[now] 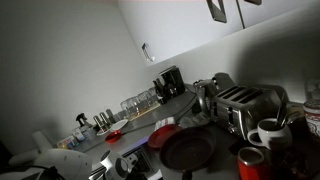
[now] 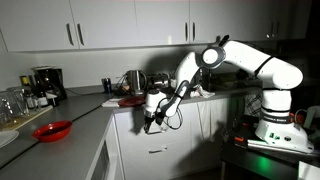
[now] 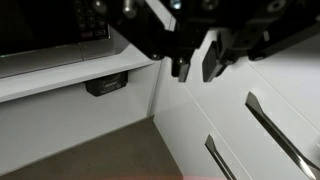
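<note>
My gripper is part open in the wrist view, a gap showing between its two dark fingers with nothing visible in it. White drawer fronts lie beyond it, carrying an upper metal handle (image 3: pixel 282 136) and a lower one (image 3: pixel 218 158); both are apart from the fingers in that view. From exterior view 2, the gripper (image 2: pixel 153 126) hangs low before the white cabinet fronts, below the counter edge, above a drawer handle (image 2: pixel 158 151). Whether it touches the front there I cannot tell. Exterior view 1 shows part of the arm (image 1: pixel 98 170) at the lower left.
On the counter stand a dark pan (image 1: pixel 188 148), a toaster (image 1: pixel 248 106), a white mug (image 1: pixel 270 134) and a red can (image 1: pixel 252 163). A red bowl (image 2: pixel 52 130) sits on the left counter. Open floor (image 2: pixel 190 170) lies before the drawers.
</note>
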